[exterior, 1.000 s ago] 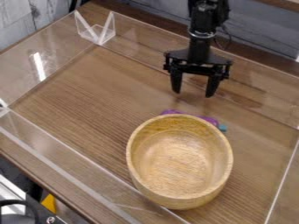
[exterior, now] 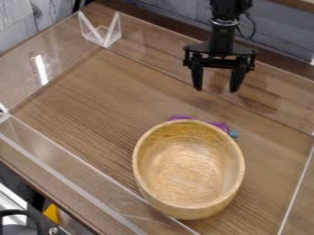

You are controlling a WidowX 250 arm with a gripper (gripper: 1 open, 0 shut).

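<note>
My black gripper (exterior: pixel 218 72) hangs at the top centre over the wooden table (exterior: pixel 86 101), its two fingers spread open with nothing between them. Below it, some way in front, a small purple object with a teal end (exterior: pixel 215 126) lies just behind a large beige bowl (exterior: pixel 188 168), which partly hides it. The bowl looks empty.
A clear V-shaped plastic piece (exterior: pixel 101 29) stands at the back left. The table's left half and right side are mostly clear. Dark items with a bit of yellow lie past the bottom-left edge.
My gripper has moved slightly back and to the right, away from the purple object and bowl, which have not moved.
</note>
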